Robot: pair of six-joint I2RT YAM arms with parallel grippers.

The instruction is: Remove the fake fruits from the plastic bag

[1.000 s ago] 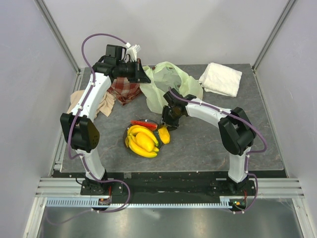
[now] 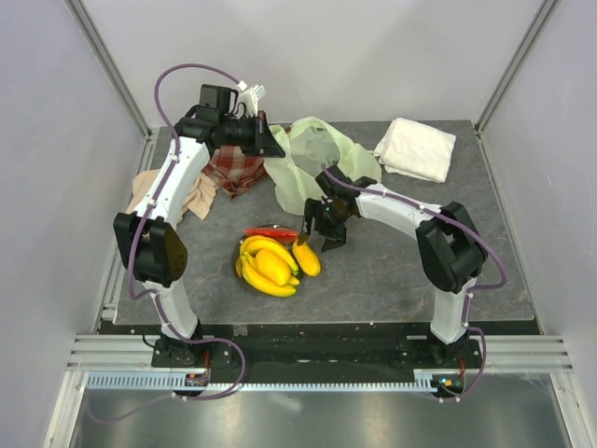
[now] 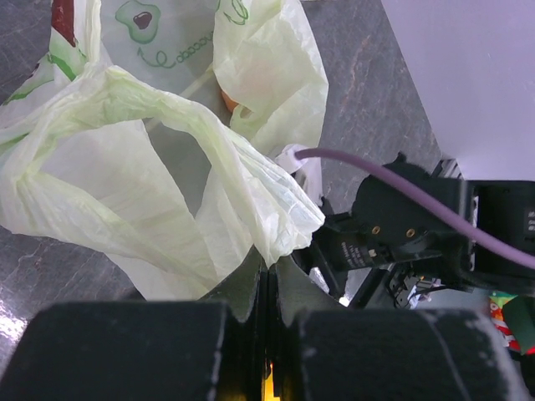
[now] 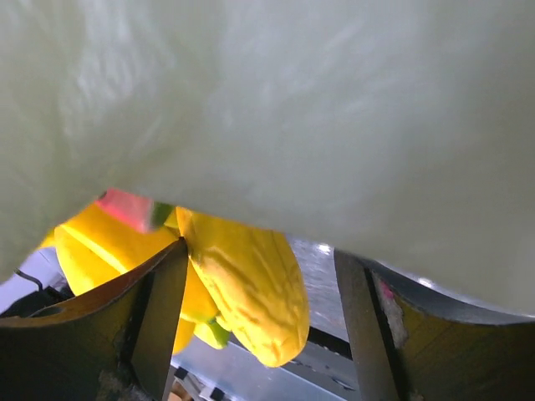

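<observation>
The pale green plastic bag [image 2: 297, 182] stands open near the back middle. My left gripper is shut on its rim, the film bunched at the fingertips. Something orange [image 3: 227, 102] shows through a gap in the bag. In front of the bag, my right gripper [image 2: 320, 236] is open, nothing held. A bumpy yellow fruit [image 2: 306, 259] lies at the right edge of the dark plate [image 2: 239, 250], close to the right fingers; in the right wrist view that fruit [image 4: 251, 288] appears beyond the gap between them. Bananas [image 2: 270, 283], a yellow mango-like fruit [image 2: 272, 267] and a red pepper-like piece [image 2: 270, 231] share the plate.
A folded white towel [image 2: 417, 149] lies at the back right. Behind the left arm are a checked red cloth [image 2: 233, 171] and a beige cloth [image 2: 198, 198]. The table's front right is clear. Bag film fills the upper right wrist view.
My right gripper has opened and shifted slightly to the right, away from the bumpy yellow fruit, which rests at the plate's edge. The left arm and the bag look unmoved.
</observation>
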